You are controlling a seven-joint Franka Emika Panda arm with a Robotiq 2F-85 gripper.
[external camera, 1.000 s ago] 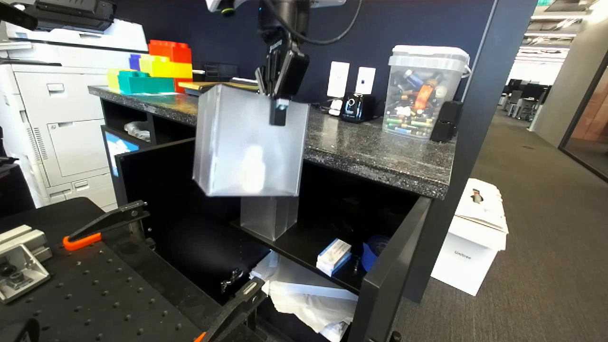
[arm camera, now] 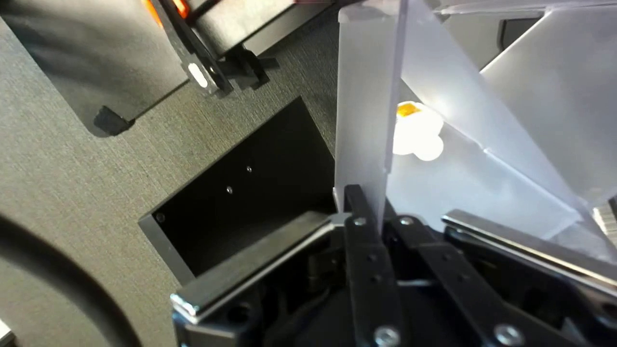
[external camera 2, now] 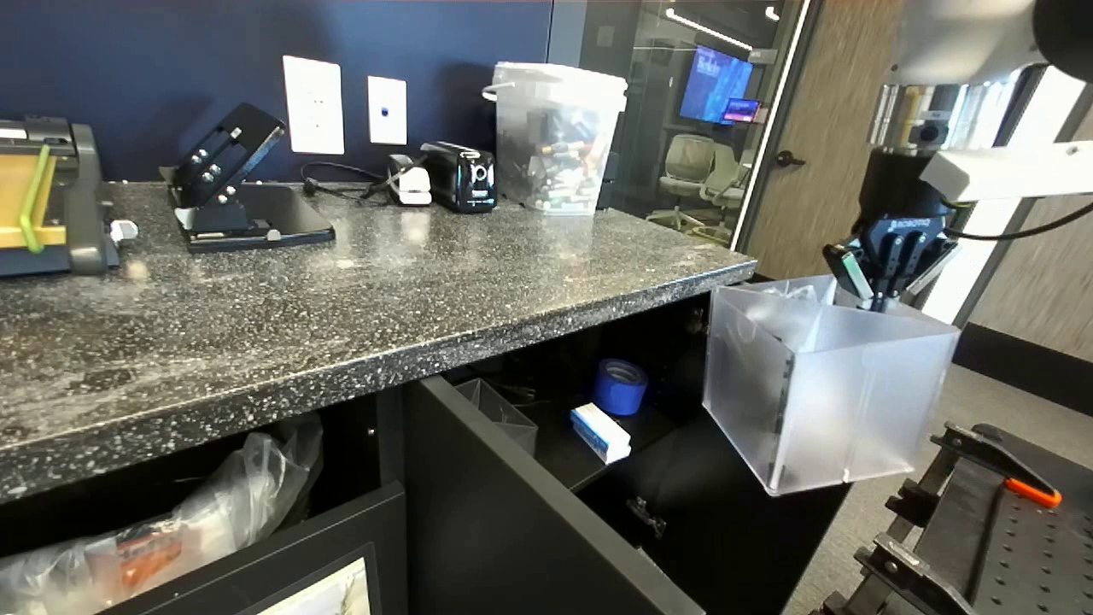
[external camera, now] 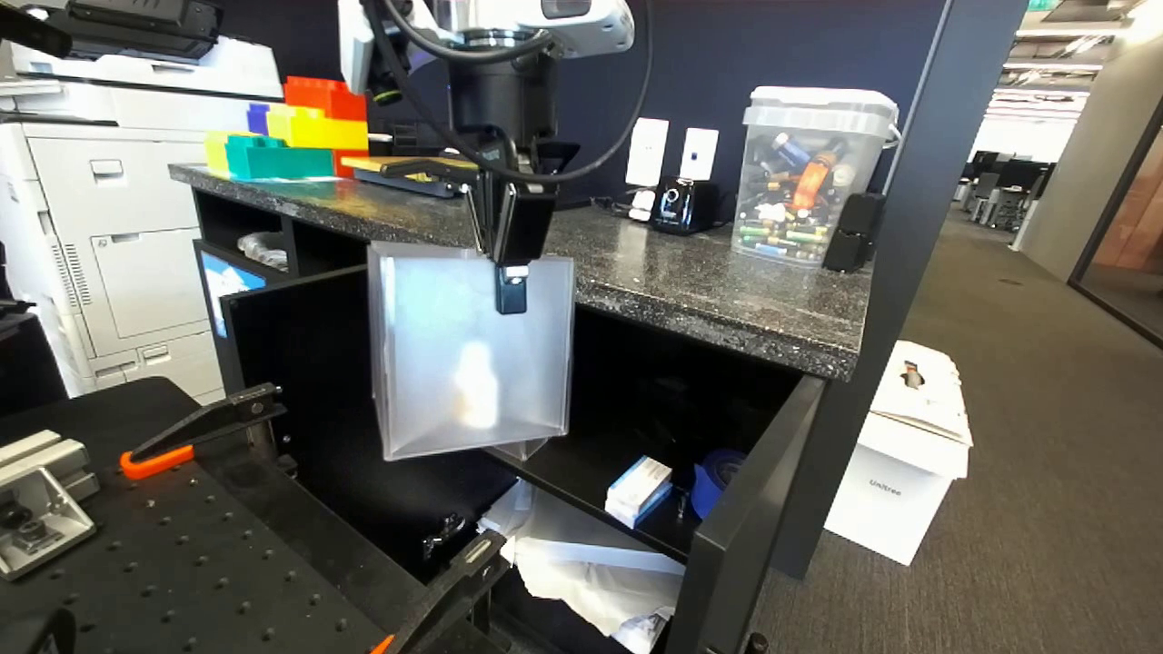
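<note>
A frosted clear plastic bin (external camera: 474,360) hangs in the air in front of the open cabinet. My gripper (external camera: 510,285) is shut on its near wall, one finger outside and the other inside. The wrist view has the wall (arm camera: 365,110) running up from between the fingertips of the gripper. Inside, a divider (arm camera: 462,81) crosses the bin, and a white blob with an orange spot (arm camera: 419,136) shows through or on its floor; I cannot tell which. In exterior view 2 the bin (external camera 2: 856,410) is tilted, open side up, below counter height.
The cabinet shelf holds a small white-blue box (external camera: 640,489), blue tape (external camera: 714,480) and another clear bin (external camera 2: 502,415), mostly hidden in exterior view 1. A cabinet door (external camera 2: 512,512) stands open. Near the bin are the counter edge (external camera: 709,318) and a black perforated table (external camera: 207,556).
The bin and my gripper have moved down and slightly left in exterior view 1. The bin now covers most of the second bin on the shelf.
</note>
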